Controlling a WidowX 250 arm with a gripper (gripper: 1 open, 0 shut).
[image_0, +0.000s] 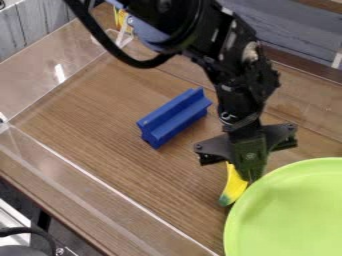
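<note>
My black gripper points down over a yellow banana with a green tip, which lies on the wooden surface against the left rim of a large green plate. The fingertips are low over the banana's upper end and hide it. Whether anything sits between them, or whether they touch it, is hard to make out.
A blue block lies left of the gripper. Clear walls border the wooden surface at left and front left, and a grey panel stands at the back. The middle left is clear.
</note>
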